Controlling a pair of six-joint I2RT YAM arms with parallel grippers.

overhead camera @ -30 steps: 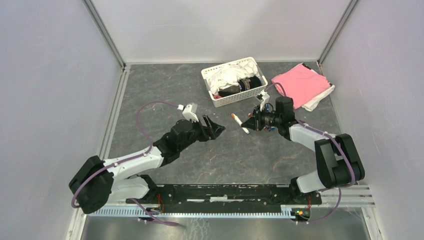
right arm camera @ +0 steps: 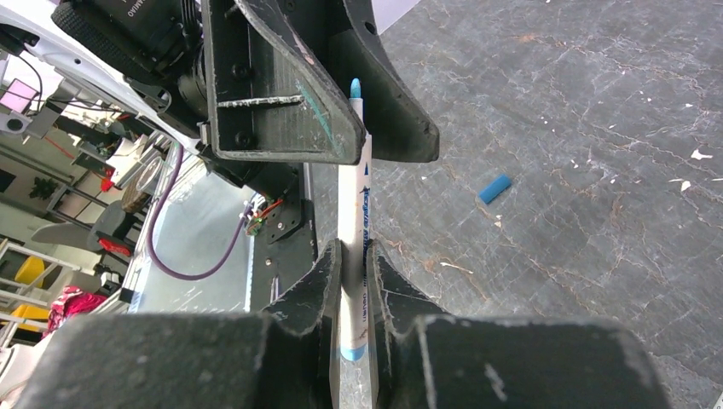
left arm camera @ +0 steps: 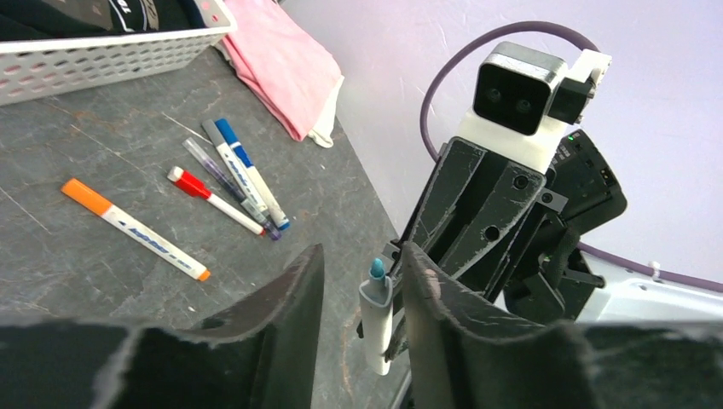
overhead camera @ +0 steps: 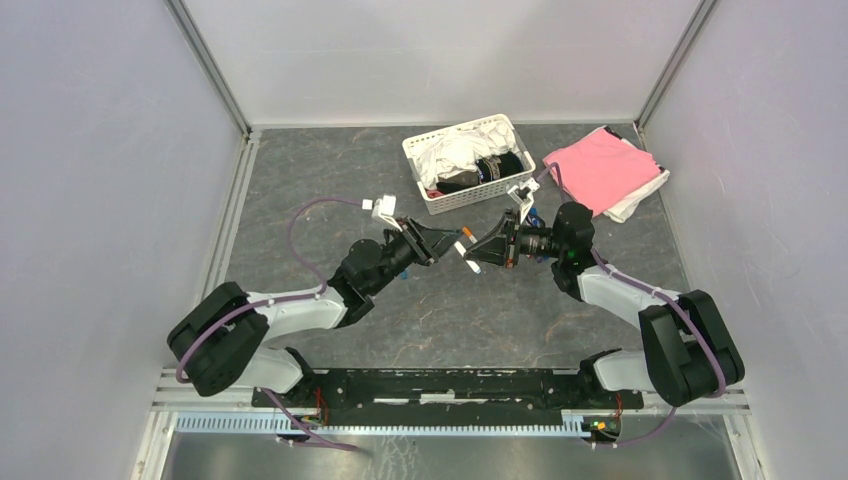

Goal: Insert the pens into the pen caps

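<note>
My right gripper point(overhead camera: 478, 248) is shut on a white pen point(right arm camera: 354, 213) with a light-blue tip. Around that tip, my left gripper stands part open; in the left wrist view the tip shows between its blurred fingers, and whether they touch it is unclear. A small blue cap point(right arm camera: 494, 187) lies on the table beyond. An orange marker point(left arm camera: 136, 228), a red marker point(left arm camera: 226, 207) and several blue, grey and purple pens point(left arm camera: 256, 179) lie on the table.
A white basket point(overhead camera: 434, 195) of cloths stands at the back, with pink and white cloths point(overhead camera: 600, 170) to its right. The table's left and front areas are mostly clear.
Both arms have moved toward each other over the past second; my left gripper has come up and right to the end of the pen in my right gripper.
</note>
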